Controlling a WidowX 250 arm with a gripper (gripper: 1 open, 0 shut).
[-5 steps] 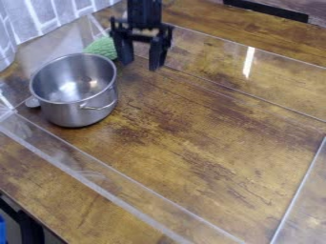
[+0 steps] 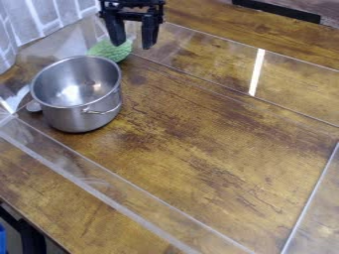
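My black gripper (image 2: 130, 38) hangs at the top of the view, its two fingers pointing down and apart, with no object visible held between them. The green mesh object (image 2: 109, 52) lies on the wood just below and left of it, partly behind the left finger; whether they touch I cannot tell. A steel pot (image 2: 77, 94) stands at the left, in front of the green object.
The wooden table (image 2: 212, 149) is clear across the middle and right. Clear plastic edges run along the right, back and front left. A pale crumpled backdrop (image 2: 34, 20) is at the upper left.
My gripper has moved up and back from beside the pot's upper right. The pot and green object look essentially in place.
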